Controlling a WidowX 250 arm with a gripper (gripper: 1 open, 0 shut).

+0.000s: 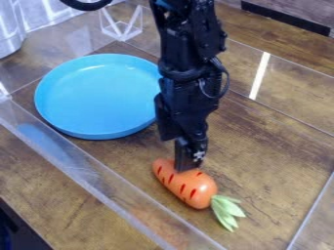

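Note:
An orange toy carrot (186,183) with red-black stripes and pale green leaves lies on the wooden surface at the lower middle, leaves toward the lower right. My black gripper (181,146) points down just above the carrot's upper left end, open, with nothing clearly between its fingers. Whether the fingertips touch the carrot is hard to tell.
A round blue plate (92,95) lies to the left, behind the gripper. Clear transparent edging crosses the lower left. The wooden surface (268,146) to the right is free.

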